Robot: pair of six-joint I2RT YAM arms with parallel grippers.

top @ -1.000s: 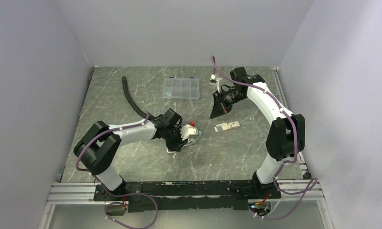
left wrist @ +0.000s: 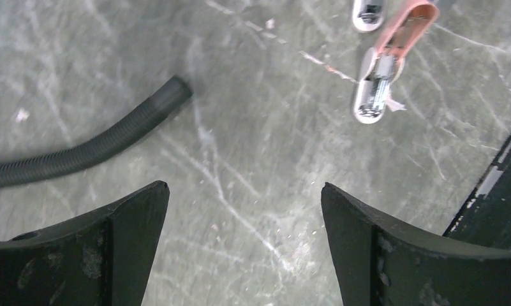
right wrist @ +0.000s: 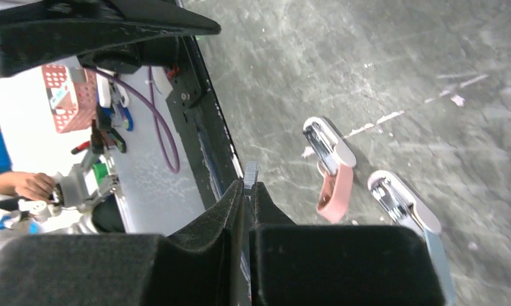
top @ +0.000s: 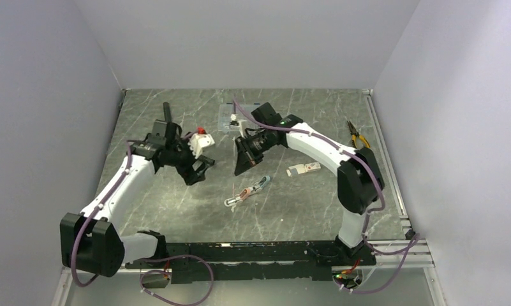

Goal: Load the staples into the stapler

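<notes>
Two small open staplers lie end to end on the table: a pink-and-white stapler (top: 243,194) and a blue-and-white stapler (top: 261,184). The metal channel of the pink stapler (right wrist: 336,190) faces up, and the blue stapler (right wrist: 439,260) lies beside it. My right gripper is shut on a short grey staple strip (right wrist: 251,171) that sticks out past its tips. In the top view the right gripper (top: 240,171) hovers behind the staplers. My left gripper is open and empty, to the left of both staplers.
A staple box (top: 303,169) lies on the right, and yellow-handled pliers (top: 358,136) farther back. A clear compartment box (top: 226,118) is partly hidden by the right arm. A black corrugated tube (left wrist: 112,140) lies at the left. The front-right table is clear.
My left gripper has opened and drawn back leftward from the staplers, leaving both uncovered. My right gripper has moved left, still shut, from behind the staple box to near the staplers.
</notes>
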